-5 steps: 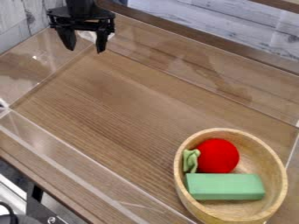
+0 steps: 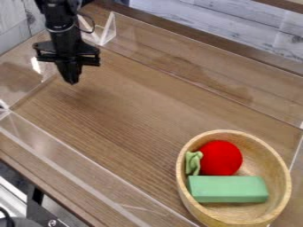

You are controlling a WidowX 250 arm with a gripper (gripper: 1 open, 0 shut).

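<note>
My gripper (image 2: pixel 69 74) hangs over the upper left of the wooden table, black and shut, with nothing visible between its fingertips. At the lower right a wooden bowl (image 2: pixel 193 202) holds a red ball (image 2: pixel 222 158), a green block (image 2: pixel 231 188) and a small pale green crumpled item (image 2: pixel 193 163).
The middle and upper right of the table (image 2: pixel 166 89) are bare. A clear plastic or glossy edge runs along the left side of the table, and dark cables lie at the lower left beyond it.
My gripper has come down and forward in the picture from the back left edge, to lower in the frame. The bowl and its contents have stayed where they were.
</note>
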